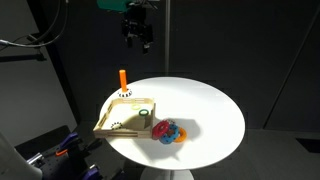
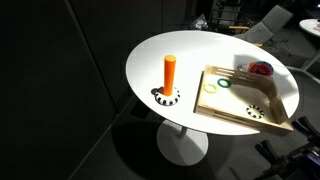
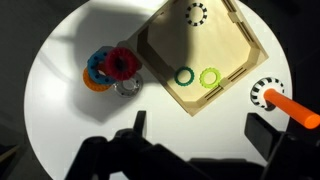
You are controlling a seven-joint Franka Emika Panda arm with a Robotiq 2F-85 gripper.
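Observation:
My gripper is open and empty, high above the white table (image 1: pixel 205 110). An upright orange peg (image 2: pixel 169 76) stands on a black-and-white toothed ring base (image 3: pixel 258 91) beside the shallow wooden tray (image 2: pixel 239 118). Inside the tray lie a dark green ring (image 3: pixel 184 75), a yellow-green ring (image 3: pixel 209 77) and a black-and-white ring (image 3: pixel 196 14). Outside it, a red ring (image 3: pixel 121 63), a blue ring (image 3: pixel 98 67) and an orange ring (image 3: pixel 93 83) bunch together and overlap. A clear or grey ring (image 3: pixel 128 86) is close by.
The right part of the round table (image 1: pixel 215 135) is bare in exterior view 1. A dark curtain (image 1: pixel 280 60) hangs behind it. Chairs (image 2: pixel 240 28) stand beyond the table in exterior view 2.

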